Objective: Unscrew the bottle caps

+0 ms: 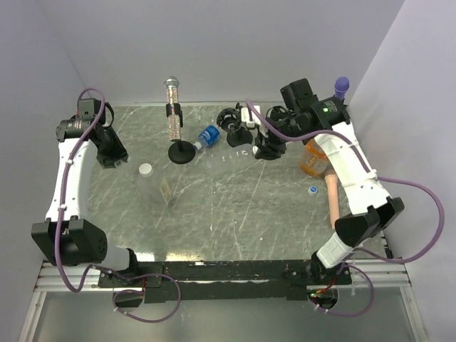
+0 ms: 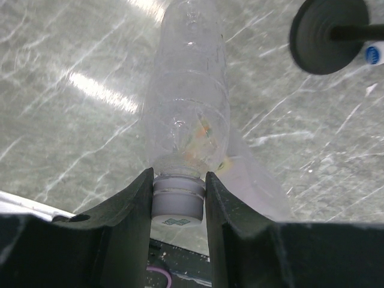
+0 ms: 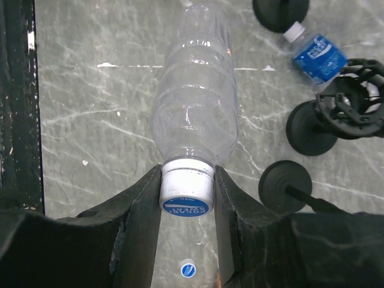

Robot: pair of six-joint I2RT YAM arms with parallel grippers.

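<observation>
In the left wrist view a clear bottle points away from my left gripper, which is shut on its pale cap. From above, my left gripper hovers at the table's left side; its bottle is hard to make out there. Another translucent bottle with a white cap shows just right of it. My right gripper is shut on the white, blue-topped cap of a second clear bottle. That bottle extends leftward over the middle of the table.
A blue-labelled bottle lies between a black stand and a ring-shaped holder. A loose cap lies at right, near an orange jar and a wooden tool. The front middle is clear.
</observation>
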